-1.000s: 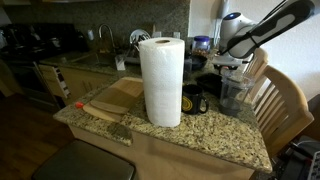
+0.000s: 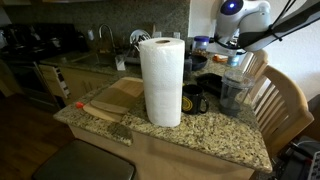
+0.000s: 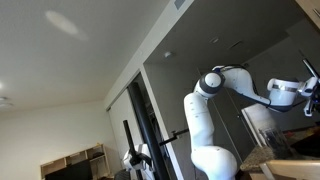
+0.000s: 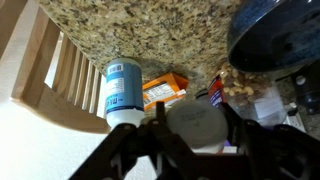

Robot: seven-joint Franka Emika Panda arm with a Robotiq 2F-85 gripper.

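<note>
In the wrist view, my gripper is shut on a pale, rounded object [image 4: 197,122], which shows between its dark fingers. What the object is cannot be made out, since I see it nearly end-on and its lower part is hidden. From exterior view 1, my gripper [image 2: 231,45] hangs above the far right of the counter, with the held object too small to make out clearly.
A blue-and-white canister [image 4: 123,88], an orange packet [image 4: 164,90] and a bag of nuts [image 4: 246,92] lie below. A dark pan [image 4: 275,35] is close by. On the counter stand a paper towel roll [image 2: 162,85], black mug [image 2: 193,99] and clear container [image 2: 235,92].
Over the last second my arm and gripper have risen from low over the far right of the counter. The paper towel roll, mug and clear container have stayed put.
</note>
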